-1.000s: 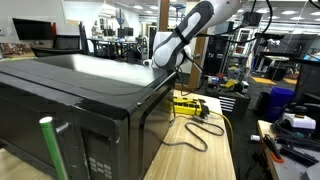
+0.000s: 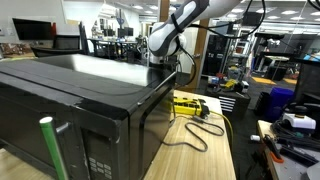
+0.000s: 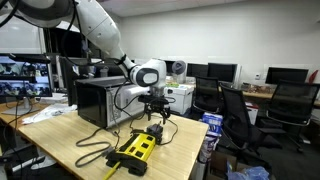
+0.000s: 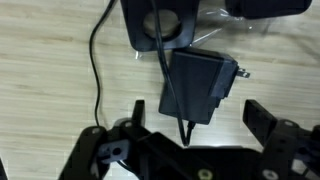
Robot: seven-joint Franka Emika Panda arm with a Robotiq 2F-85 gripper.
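Observation:
In the wrist view a black box-shaped object lies on the light wooden table, with a dark cable running across it and a small metal stub at its right side. My gripper is open, its two dark fingertips apart at the left and right of the lower part of the view. Nothing is held between them; the box appears below and ahead. From the second exterior view, the gripper hangs over the table above a small dark object. In the first exterior view the black microwave hides the fingertips.
The black microwave stands beside the arm. A yellow-and-black tool and loose black cables lie on the table. Black pieces and clear plastic sit at the top of the wrist view. Bare wood shows at the table's right.
In the first exterior view the arm's white wrist part has shifted slightly up and to the left. The microwave and the yellow tool have stayed put.

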